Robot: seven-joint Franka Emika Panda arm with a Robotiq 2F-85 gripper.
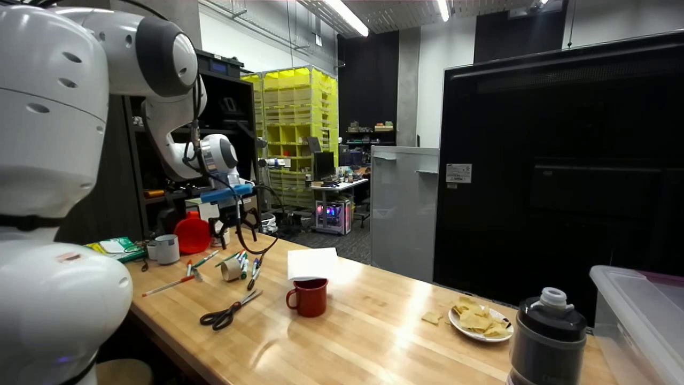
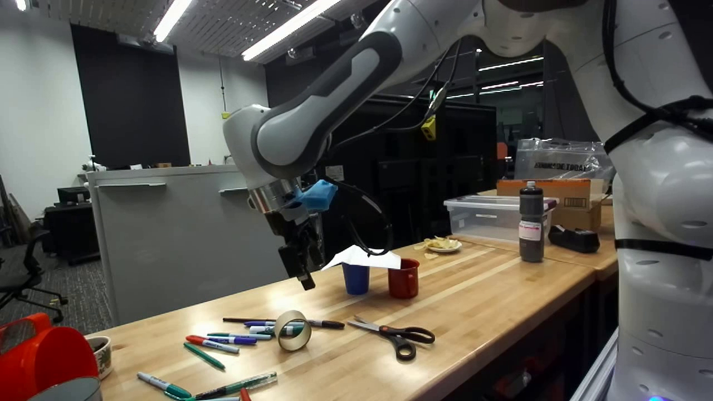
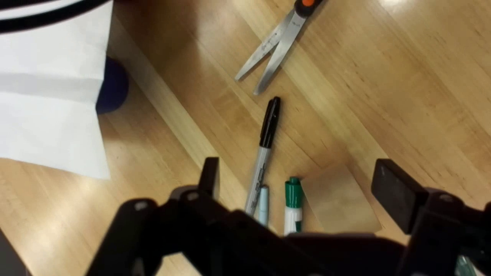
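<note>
My gripper is open above the table, with nothing held between its fingers. Beneath it in the wrist view lie a black-capped marker [image 3: 265, 151], a green-capped marker [image 3: 293, 204] and a cardboard tape ring [image 3: 340, 197]. Exterior view 2 has the gripper [image 2: 306, 274] hanging over the far side of the marker group, left of the blue cup [image 2: 356, 278]. A white sheet of paper [image 2: 364, 257] rests over that cup. Beside it stands a red mug [image 2: 404, 279]. Open-bladed scissors [image 2: 394, 333] lie nearer the front edge.
Several more pens and markers [image 2: 220, 343] are spread around the tape ring. A red container [image 1: 193, 233] and a grey mug [image 1: 167, 249] occupy the left end. Toward the right are a plate of chips [image 1: 481, 322] and a bottle [image 1: 549, 337]. Mid-table is mostly clear.
</note>
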